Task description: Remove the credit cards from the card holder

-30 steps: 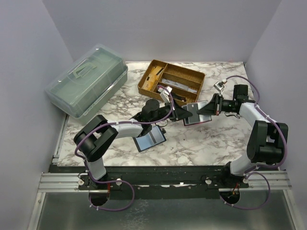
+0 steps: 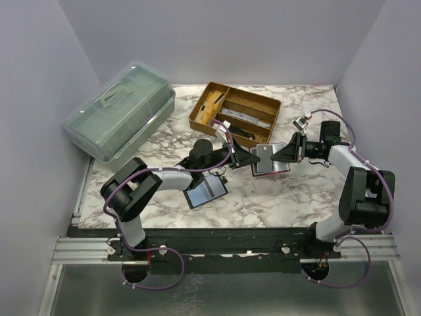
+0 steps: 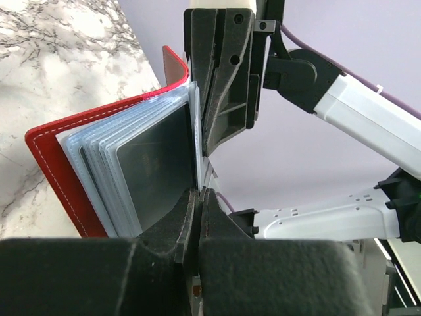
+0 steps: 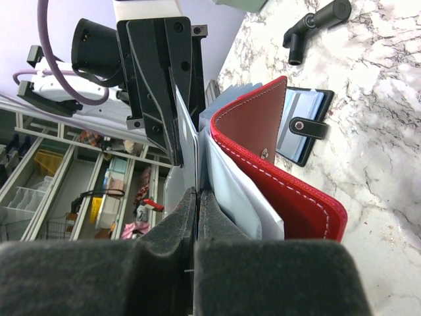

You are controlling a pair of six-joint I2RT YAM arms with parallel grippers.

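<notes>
The red card holder (image 3: 56, 158) is held up above the right part of the table, its clear sleeves (image 3: 92, 151) fanned, a dark card (image 3: 154, 164) visible in one. My left gripper is shut at the sleeves' edge. My right gripper is shut on the opposite side, among the sleeve edges (image 4: 240, 194); whether anything thin is between its fingers is hard to tell. Both grippers meet at the holder in the top view (image 2: 263, 170).
A blue-and-black card case (image 2: 205, 194) lies left of the holder. A brown compartment box (image 2: 256, 105) stands behind, and a large lidded green bin (image 2: 118, 99) at back left. The marble table front is clear.
In the top view both grippers and the holder have shifted slightly, the right arm a little toward the front; more of the holder's middle panel shows.
</notes>
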